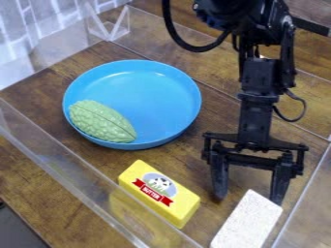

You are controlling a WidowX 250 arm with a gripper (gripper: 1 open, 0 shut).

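Observation:
The black gripper (251,178) stands open low over the wooden table on the right, just behind a white rectangular block (246,225) at the bottom edge. To its lower left lies a yellow box with a red butter label (158,192). A blue plate (162,92) sits at the upper left with a pale green bumpy bitter melon (101,120) on it. Nothing clearly shows between the gripper's fingers.
Clear plastic walls run along the top left, lower left and right side. Bare wooden table (52,194) shows at the left and behind the arm.

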